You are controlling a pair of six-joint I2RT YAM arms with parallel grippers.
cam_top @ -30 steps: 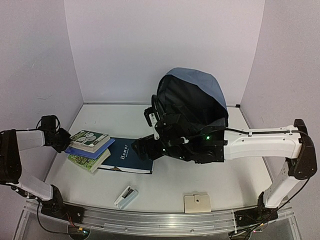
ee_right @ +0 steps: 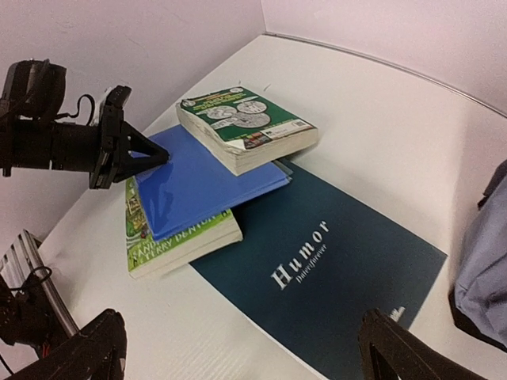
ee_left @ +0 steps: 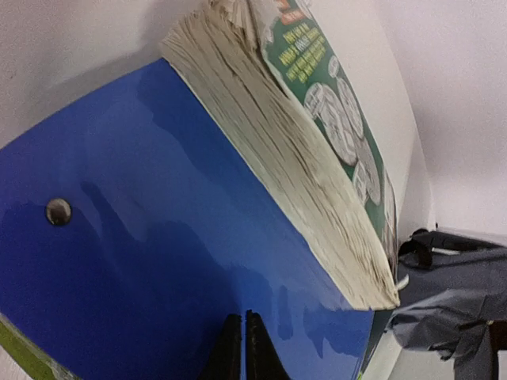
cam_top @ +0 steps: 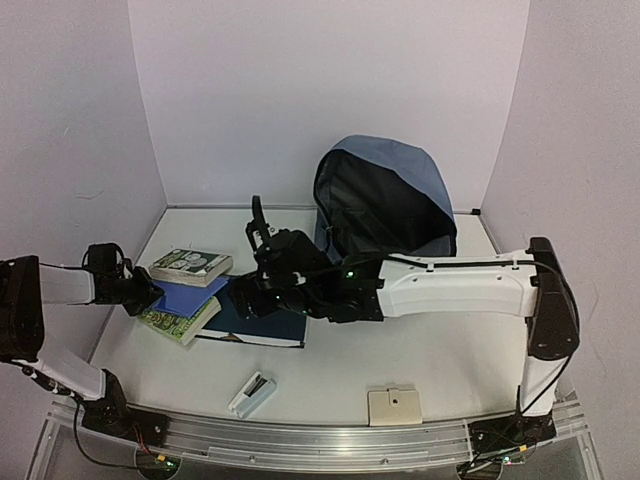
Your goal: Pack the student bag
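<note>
A green-covered thick book (cam_top: 190,265) rests on the back part of a blue folder (cam_top: 190,297), leaving much of the folder's top bare. Under the folder lies a second green book (ee_right: 178,245). My left gripper, its fingers (ee_left: 231,348) close together, is at the folder's left side, over or against its surface; nothing shows between them. A dark blue book marked "Humor" (ee_right: 341,245) lies flat, partly beneath the stack. Over it my right gripper (cam_top: 236,298) stands wide open and empty, its fingers (ee_right: 87,348) at the lower corners of the right wrist view. The grey-blue bag (cam_top: 395,160) gapes open at the back right.
A pale pencil case (cam_top: 252,395) with dark items lies near the front edge. A beige wallet-like case (cam_top: 395,407) sits right of it. The right arm spans the table in front of the bag. Bare table (cam_top: 330,370) shows at the front middle.
My right gripper has swung left, from beside the bag to above the Humor book. The left gripper has shifted right over the folder, and the top book has slid back and right on it.
</note>
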